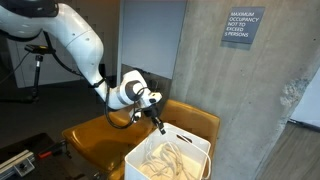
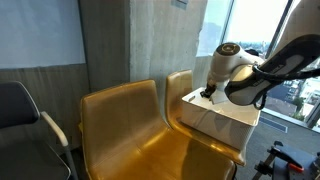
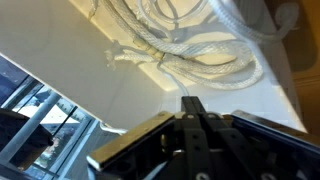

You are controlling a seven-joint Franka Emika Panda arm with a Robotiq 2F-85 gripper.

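A white box (image 1: 135, 159) holds a tangle of white rope (image 1: 167, 160). At its upper left rim my gripper (image 1: 160, 128) hangs above the opening, tilted downward. Seen from the wrist, the rope (image 3: 195, 55) lies in loops on the box floor, with a frayed end toward the left. The gripper appears shut in that view. A thin pale strand runs from the loops up toward its fingertips; whether it is pinched between them or only passes behind cannot be made out.
Brown chairs (image 2: 124, 112) stand beside the box, one directly behind it. A length of rope drapes over the box's right side. Grey concrete wall (image 1: 240, 90) rises behind, and a window is at the far right of the second exterior view.
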